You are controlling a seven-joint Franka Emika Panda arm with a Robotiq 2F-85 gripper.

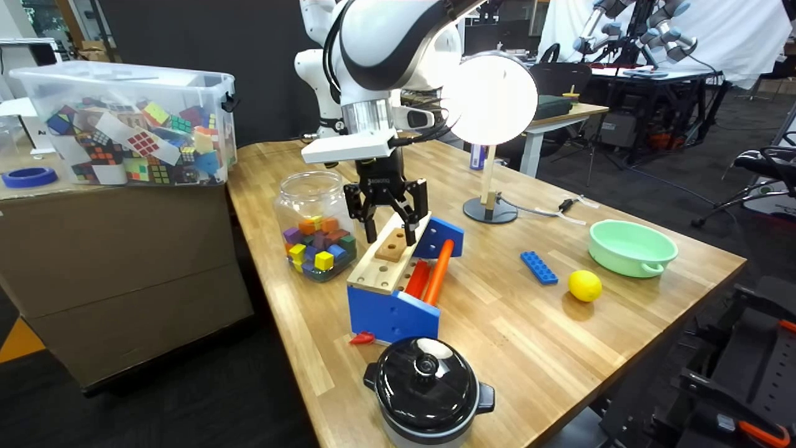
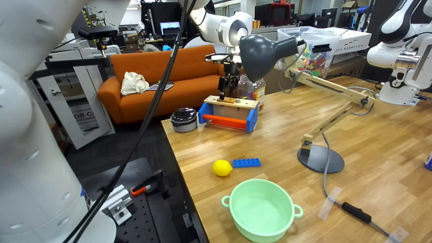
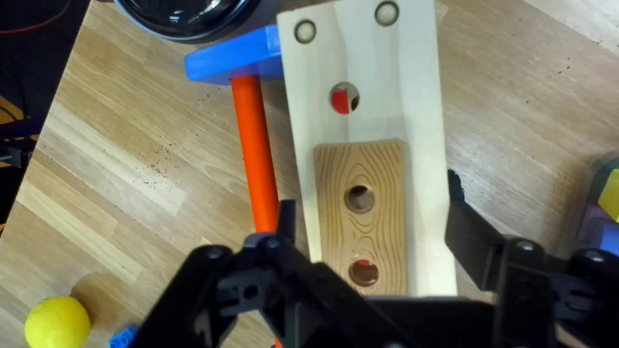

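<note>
My gripper points down over a blue-sided wooden toolbox, its fingers part open. In the wrist view one finger is left of the toolbox's pale top board and the other right of it. On that board lies a brown wood-grain block with two round holes, within the span of the fingers. Whether either finger touches the board cannot be told. An orange rod runs between the blue end plates, with a red piece beside it.
Left of the toolbox stands a clear jar of coloured blocks; a black-lidded pot is in front. A lamp, blue brick, lemon and green bowl occupy the right side. Bare table lies between toolbox and lemon.
</note>
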